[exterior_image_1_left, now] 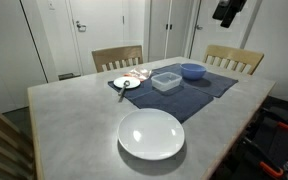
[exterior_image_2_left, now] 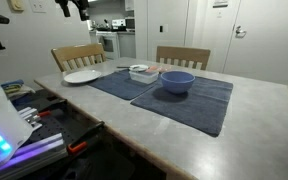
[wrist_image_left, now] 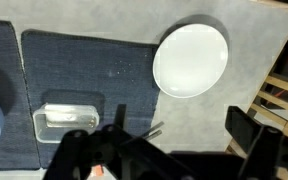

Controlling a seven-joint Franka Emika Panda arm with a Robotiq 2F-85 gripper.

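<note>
My gripper is open and empty, its two dark fingers wide apart in the wrist view. It hangs high above the table, at the top right of exterior view 1. A large white plate (exterior_image_1_left: 151, 134) lies on the near part of the bare table. On the dark mats stand a clear rectangular container (exterior_image_1_left: 166, 81) and a blue bowl (exterior_image_1_left: 193, 71). Farther back is a small white plate (exterior_image_1_left: 128, 80) with a dark utensil (exterior_image_1_left: 122, 91) beside it. In the wrist view, the gripper body hides part of the table.
A pinkish cloth (exterior_image_1_left: 140, 72) lies near the far table edge. Wooden chairs stand around the table, including one (exterior_image_2_left: 183, 55) behind it. The left side of the table (exterior_image_1_left: 72, 120) is clear in exterior view 1.
</note>
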